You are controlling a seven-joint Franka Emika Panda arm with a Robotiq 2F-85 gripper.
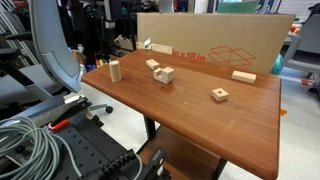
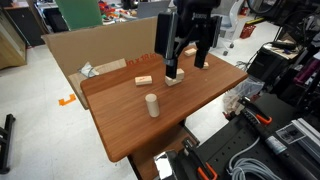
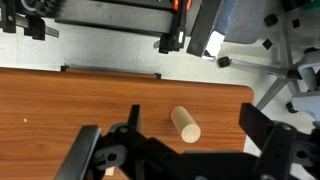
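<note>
A pale wooden cylinder point(image 1: 115, 71) stands upright near the left end of the brown table. In the wrist view, the cylinder point(image 3: 185, 124) shows in the gap between the black fingers of my gripper, which are spread wide. Seen from the second exterior view, my gripper point(image 2: 187, 70) hangs above the table, apart from the cylinder point(image 2: 152, 105), and holds nothing. Toward the table's middle is a small cluster of wooden blocks point(image 1: 164, 74). A flat square block point(image 1: 219, 95) and an oblong block point(image 1: 243, 77) lie farther right.
A tall cardboard panel point(image 1: 215, 42) stands along one long side of the table. On the other side is a dark robot base with coiled cables point(image 1: 30, 150). Much of the tabletop's right part is bare.
</note>
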